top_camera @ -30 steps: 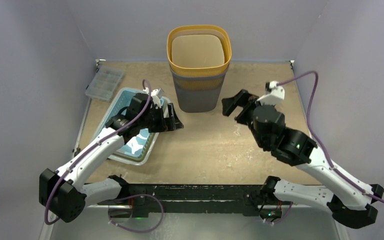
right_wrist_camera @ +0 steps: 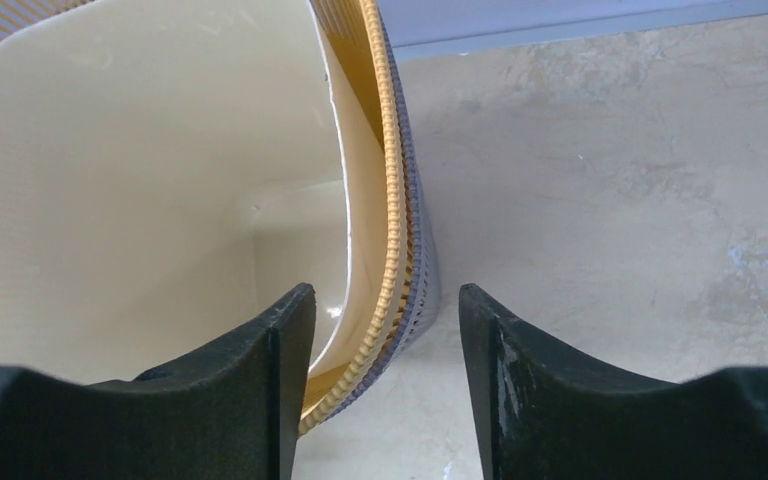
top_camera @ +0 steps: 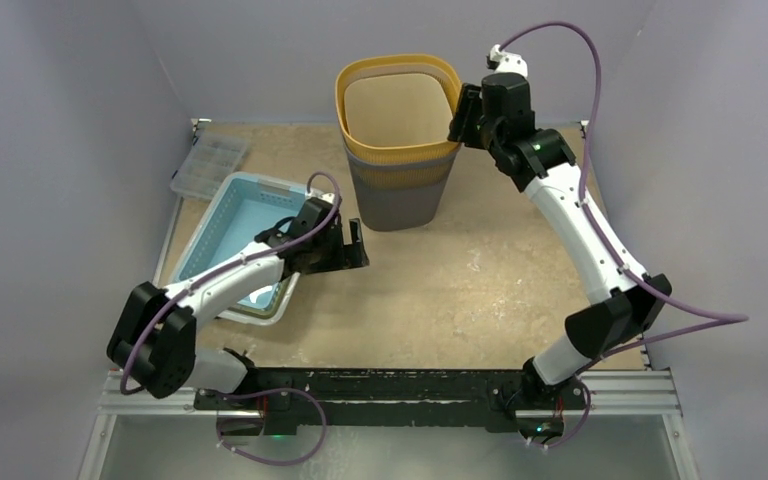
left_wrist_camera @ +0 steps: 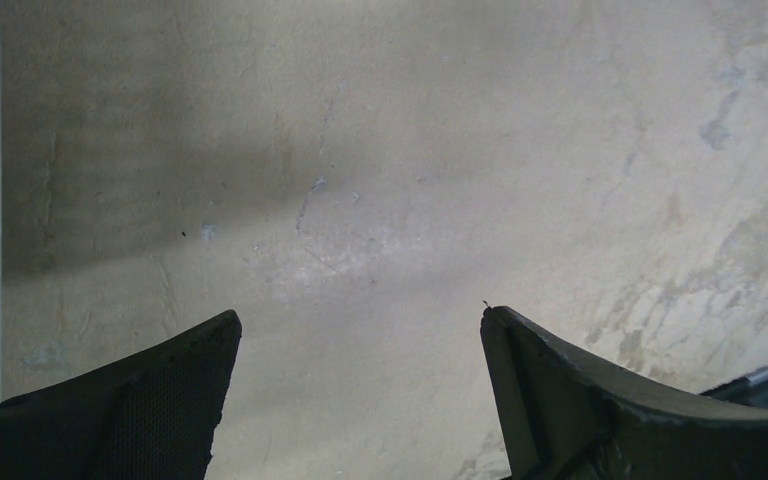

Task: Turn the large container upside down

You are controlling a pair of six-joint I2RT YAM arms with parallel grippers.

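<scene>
The tall nested bins (top_camera: 396,192), grey outside with a yellow mesh one and a cream liner inside, stand upright at the back of the table. At their right rim is my right gripper (top_camera: 462,116). In the right wrist view the yellow rim (right_wrist_camera: 392,200) runs between the parted fingers, near the left one; whether it touches cannot be told. My left gripper (top_camera: 359,243) stays low in front of the bins, beside the light blue basket, its fingers (left_wrist_camera: 200,370) apart over bare table.
The light blue basket (top_camera: 200,236) in a clear tray lies at the left, under my left arm. Behind it sits a clear flat box (top_camera: 208,166). The table's middle and right (top_camera: 480,290) are bare. Grey walls enclose the back and sides.
My right arm has reached far back to the bins' right rim. The bins have shifted slightly toward the front. My left gripper has moved a little lower.
</scene>
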